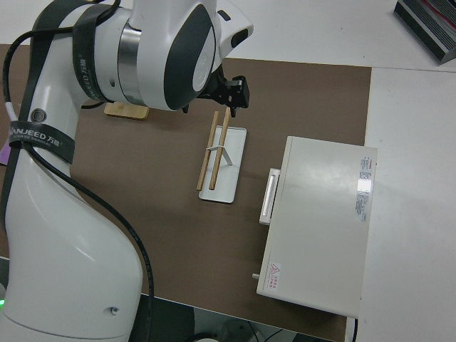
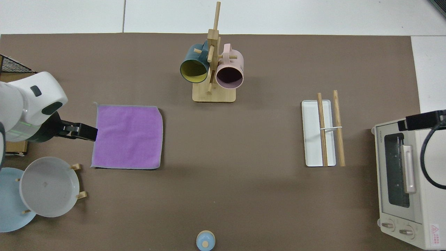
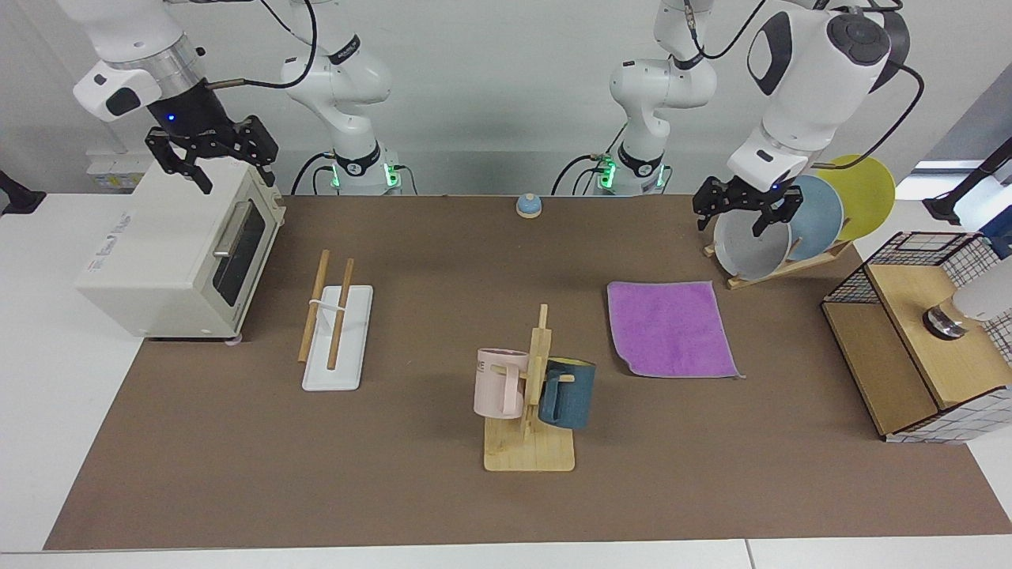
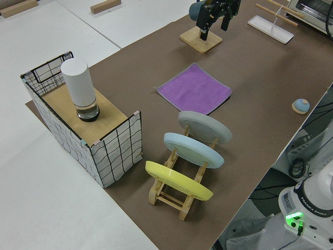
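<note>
One black gripper [image 2: 85, 131] reaches in from the left in the top view, short of the purple cloth [image 2: 127, 136] and above it; in the left view that gripper [image 3: 747, 210] hangs by the plates. The other gripper [image 3: 210, 160] is over the white oven [image 2: 395, 209]. Neither visibly holds anything; whether they are open or shut is unclear. A wooden tree holds a teal mug [image 2: 193, 67] and a pink mug [image 2: 230, 73]. A grey plate [image 2: 48, 188], blue plate [image 2: 10, 205] and yellow plate [image 4: 177, 179] stand in a wooden rack.
A white holder [image 2: 311, 134] with two wooden sticks stands near the oven. A small blue round object [image 2: 205, 239] lies at the front edge. A wire-walled shelf [image 4: 109, 125] with a white cylinder stands beside the plates. The mat's middle is clear.
</note>
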